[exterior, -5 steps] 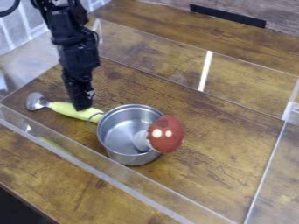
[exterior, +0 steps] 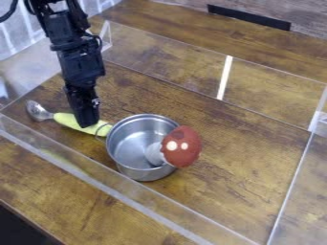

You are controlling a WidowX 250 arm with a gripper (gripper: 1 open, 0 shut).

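My black gripper [exterior: 84,118] hangs at the left, shut, its tips low over a yellow-green utensil [exterior: 95,127] with a metal end, lying on the wooden table [exterior: 243,172] beside a steel pot [exterior: 134,163]. Nothing clearly shows between the fingertips, though they overlap the utensil in this view. A red mushroom-like toy [exterior: 182,144] with pale spots and a white stem rests in the pot at its right side.
Clear low walls edge the work area on the left, front and right. A white tape strip [exterior: 225,77] lies toward the back. The middle and right of the table are bare.
The gripper is slightly lower and a little to the left from a second ago. The pot and toy stay in place.
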